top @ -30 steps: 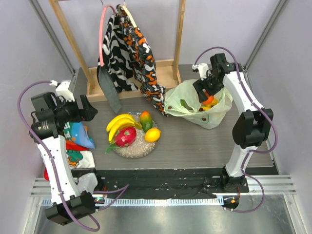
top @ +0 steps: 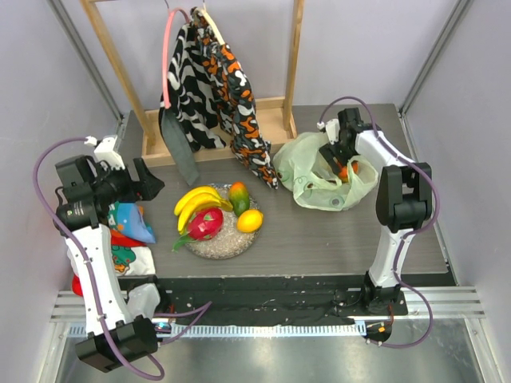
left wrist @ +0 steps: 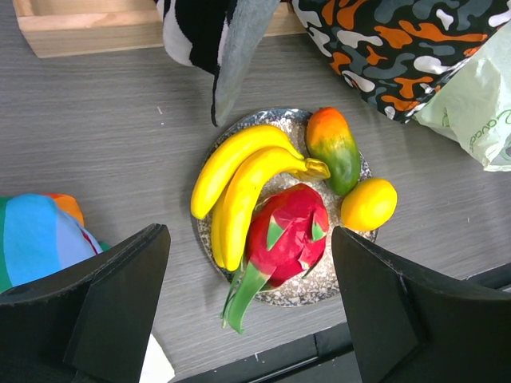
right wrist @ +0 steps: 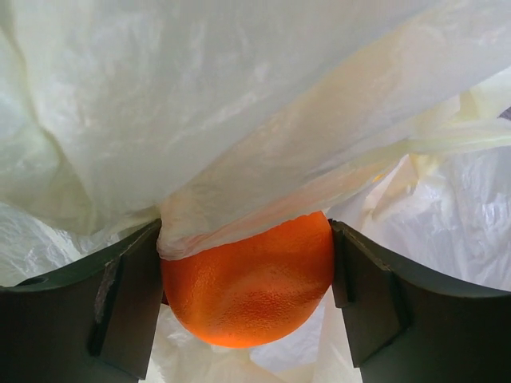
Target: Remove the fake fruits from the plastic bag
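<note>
The pale green plastic bag (top: 319,182) lies crumpled at the table's right. My right gripper (top: 336,158) reaches down into its mouth, where a bit of orange fruit shows. Close up in the right wrist view, an orange fruit (right wrist: 247,291) sits between the two fingers, which appear to touch its sides. A bag fold (right wrist: 263,207) drapes over the fruit's top, and whether the grip is firm does not show. Over the table's left side, my left gripper (top: 153,180) stands open and empty. Any other fruit in the bag is hidden.
A round tray (top: 227,249) at centre holds bananas (left wrist: 247,187), a red dragon fruit (left wrist: 287,235), a mango (left wrist: 334,152) and a lemon (left wrist: 369,204). Patterned clothes (top: 231,88) hang from a wooden rack behind. Folded cloths (top: 132,223) lie at left. Table right of the tray is bare except for the plastic bag.
My right gripper has sunk lower into the bag, and the bag's mouth has folded in around it. Less of the orange and yellow fruit shows from above. The left arm is almost still.
</note>
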